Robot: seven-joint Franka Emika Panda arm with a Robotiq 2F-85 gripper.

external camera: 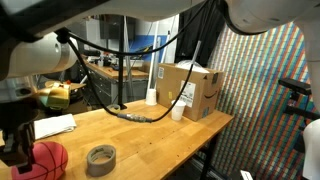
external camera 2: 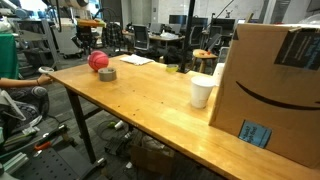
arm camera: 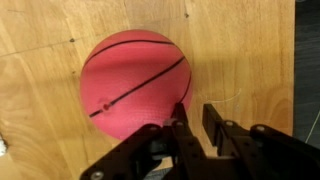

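Note:
A red ball with black lines [arm camera: 135, 80] fills the middle of the wrist view, over the wooden table [arm camera: 235, 50]. My gripper reaches in from below, at the ball's lower right edge. Its fingers are a little apart and shut on the ball's edge, where the red skin looks creased beside the left finger [arm camera: 180, 118]. Exterior view 1 has the ball [external camera: 48, 158] at the lower left, partly behind the gripper [external camera: 20, 165]. From the far side, the ball [external camera 2: 98, 60] appears at the table's far left end.
A grey tape roll [external camera: 101, 160] lies just right of the ball. Beyond it are a white cloth [external camera: 55, 126], a white cup [external camera: 178, 110] and a large cardboard box [external camera: 190, 90]. The table's middle is clear.

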